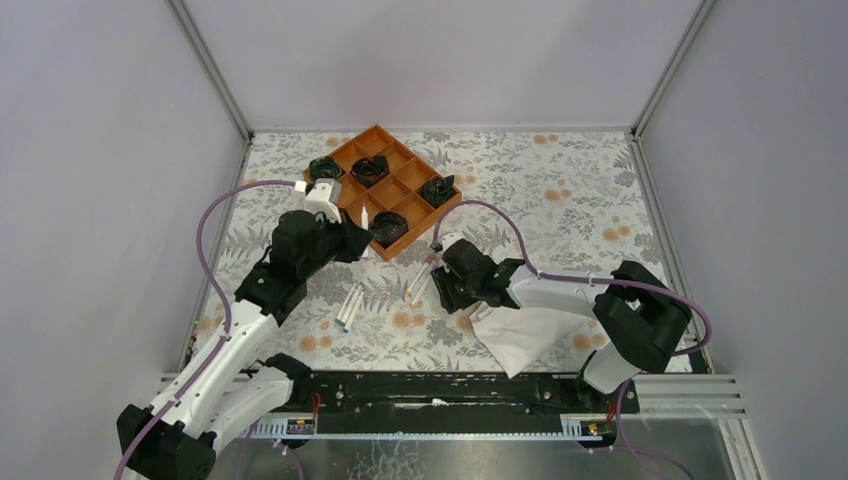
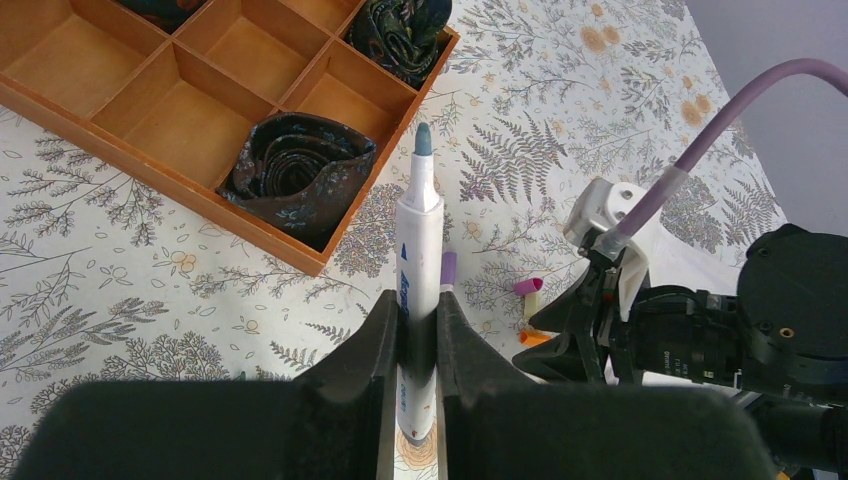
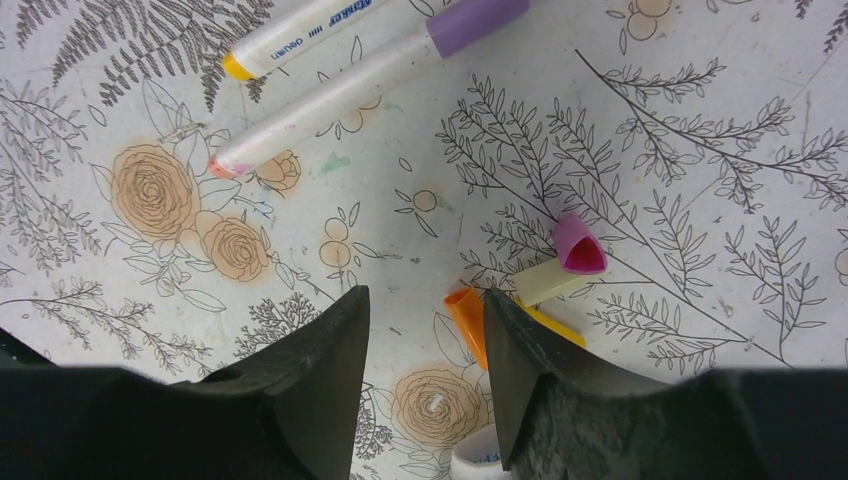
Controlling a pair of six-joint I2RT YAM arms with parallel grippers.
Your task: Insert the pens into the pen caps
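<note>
An uncapped white pen [image 2: 418, 250] with a blue-grey tip stands tip-up in my left gripper, which is shut on its barrel. In the right wrist view, loose caps lie on the table: a pink cap [image 3: 578, 245], an orange cap [image 3: 468, 325], and a pale yellow piece [image 3: 548, 282] beside the pink one. My right gripper is open above them, its right finger partly covering the orange cap. A white pen with a purple cap [image 3: 478, 22] and a yellow-ended pen [image 3: 290, 40] lie at the upper left of that view.
A wooden tray [image 1: 400, 160] with dark cloth rolls in some compartments stands at the back. Several white pens [image 1: 350, 307] lie to the left on the patterned table. A white cloth [image 1: 520, 335] is spread under the right arm.
</note>
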